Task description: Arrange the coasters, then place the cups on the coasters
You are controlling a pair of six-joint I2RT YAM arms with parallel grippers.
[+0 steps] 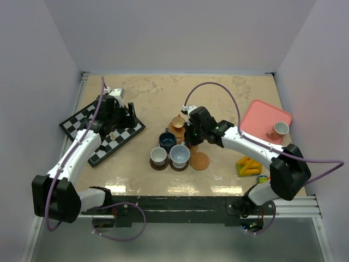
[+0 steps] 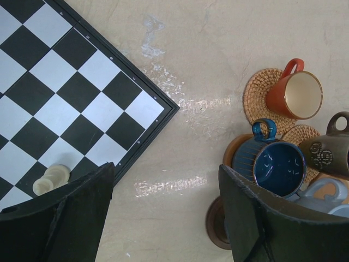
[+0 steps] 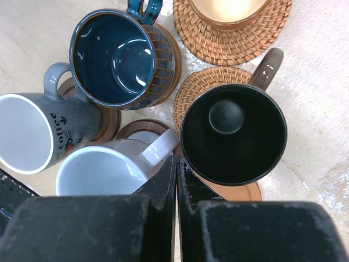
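Note:
Several cups stand clustered on coasters mid-table: a dark blue cup [image 1: 167,140], an orange-tan cup [image 1: 178,123], a grey cup [image 1: 158,156], a pale blue cup [image 1: 180,155] and a dark brown cup [image 3: 234,134]. A plain tan coaster [image 1: 199,161] lies bare at the cluster's right front. Above the dark brown cup, my right gripper is shut, nothing visible between its fingers; in the right wrist view its tips lie between that cup and the pale cup's handle. Over the chessboard's right part, my left gripper stands open and empty.
The chessboard [image 1: 120,137] with a pale chess piece [image 2: 52,180] lies at left. At right are a pink tray [image 1: 260,117] holding a whitish cup [image 1: 281,129], and a yellow toy [image 1: 249,166]. Table space behind the cups is free.

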